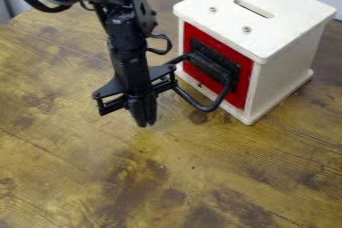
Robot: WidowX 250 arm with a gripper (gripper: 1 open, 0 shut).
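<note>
A white wooden box [277,27] with a slot on top and a red front panel [235,94] holding a black grille [211,64] stands at the upper right. My black gripper [143,114] hangs low over the wooden table just left of the box, pointing down, its fingers together; nothing shows between them. A black U-shaped handle sticks out from the front of the red panel.
The brown wooden table [80,172] is clear to the left and in front. A pale wall shows at the top edges behind it.
</note>
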